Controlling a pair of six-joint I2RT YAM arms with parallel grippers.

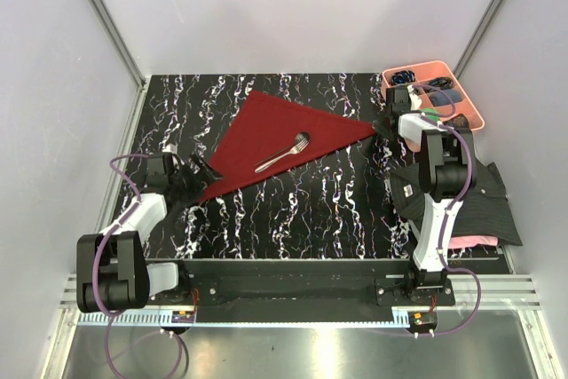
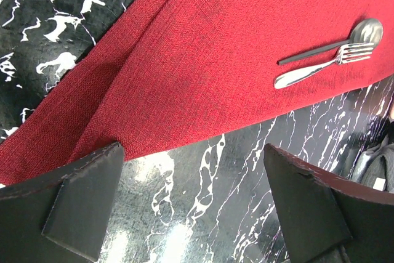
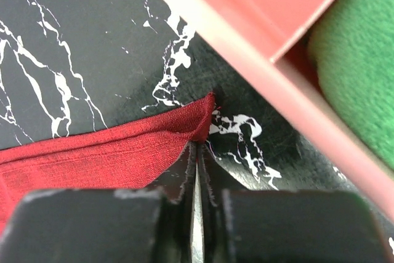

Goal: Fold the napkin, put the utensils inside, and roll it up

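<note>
A red napkin (image 1: 257,135), folded into a triangle, lies on the black marbled table, a spoon (image 1: 300,138) and a fork (image 1: 280,155) on it, also seen in the left wrist view. My left gripper (image 1: 197,179) hangs over the napkin's left corner, fingers wide open with nothing gripped. My right gripper is at the napkin's right corner, its fingertips close together at the red cloth tip (image 3: 201,115); whether they pinch it is unclear.
A pink divided bin (image 1: 475,117) stands just beside the right corner, with a green item (image 3: 357,60) in it. A dark grey cloth pile (image 1: 479,206) lies at the right. The front and left of the table are mostly bare.
</note>
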